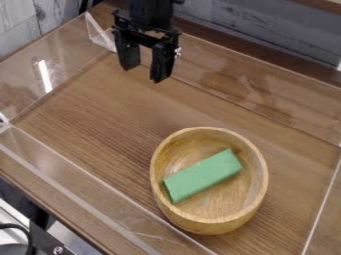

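Observation:
My black gripper hangs at the top centre of the camera view, over the back of the wooden table, open, its two fingers apart with nothing visible between them. In the lower right, well away from it, a round pale wooden bowl holds a green rectangular block lying diagonally on its bottom.
The wooden tabletop is bare in the middle and left. A clear plastic piece stands near the top left behind the gripper. A dark cable shows at the bottom left corner.

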